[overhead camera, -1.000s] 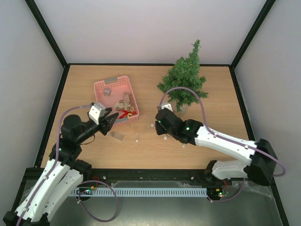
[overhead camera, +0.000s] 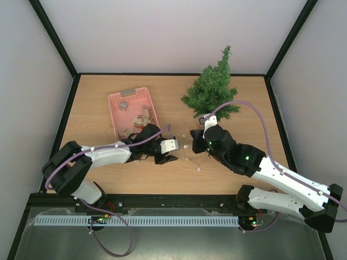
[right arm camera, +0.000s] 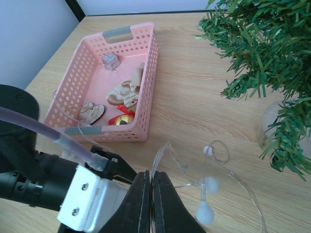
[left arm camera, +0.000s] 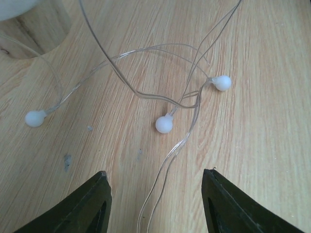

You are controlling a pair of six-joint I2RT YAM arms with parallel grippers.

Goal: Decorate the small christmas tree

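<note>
The light string's thin clear wires and white bulbs (left arm camera: 164, 124) lie over the table in front of the tree. My right gripper is shut, with strands of wire (right arm camera: 157, 160) running in between its fingertips. The green Christmas tree (overhead camera: 214, 89) stands upright at the back right, beyond that gripper; in the right wrist view its branches (right arm camera: 272, 48) show no ornaments. Open and empty, my left gripper faces the table close to the string, with two strands passing through the view between its fingers. The tree's base is partly hidden by branches.
A pink basket (right arm camera: 150, 63) at the back left holds a clear cube (right arm camera: 111, 61), light-coloured ornaments (right arm camera: 121, 92) and a red-and-gold piece (right arm camera: 123, 118). The left arm partly covers its front in the top view. Both grippers are close together; on the table between them lies part of the light string.
The left gripper has swung rightward from beside the basket toward the light string. My right gripper has shifted slightly to the right, and the bulbs near it have changed position.
</note>
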